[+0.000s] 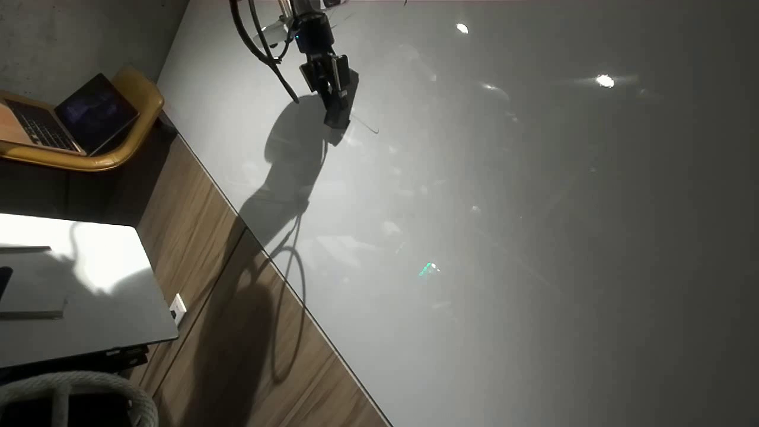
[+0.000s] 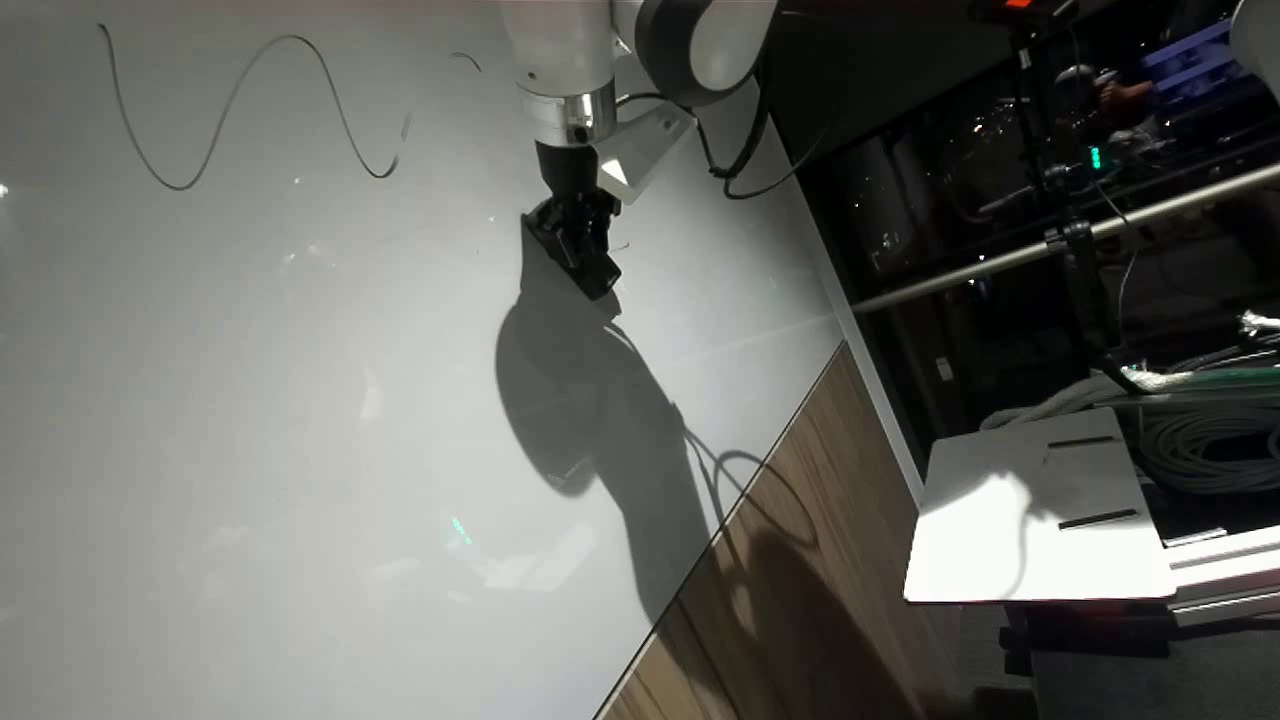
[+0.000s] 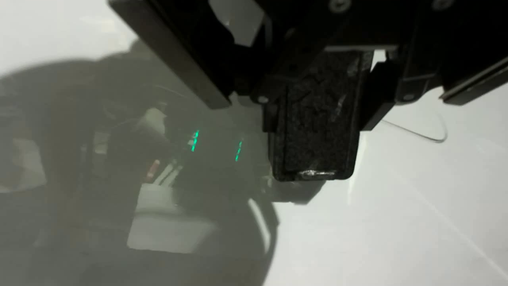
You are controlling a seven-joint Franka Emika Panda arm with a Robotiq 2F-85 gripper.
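Note:
A black block that looks like a felt eraser (image 3: 319, 138) sits upright between the fingers of my gripper, which is shut on it. In exterior view 1 the gripper (image 1: 332, 89) is at the upper left of the whiteboard (image 1: 498, 213), block end close to the surface. Whether it touches cannot be made out. A short, thin dark stroke (image 1: 367, 125) runs out just right of the block; the wrist view shows this curved stroke (image 3: 414, 133) to the right too. Exterior view 2 has a long wavy line (image 2: 224, 114) left of the gripper (image 2: 584, 252).
The arm's broad shadow (image 1: 302, 153) falls down the board. Wood panelling (image 1: 284, 349) borders its lower edge. A chair with a laptop (image 1: 99, 114) and a grey-white table (image 1: 92, 284) stand to the left. Most of the board is free of objects.

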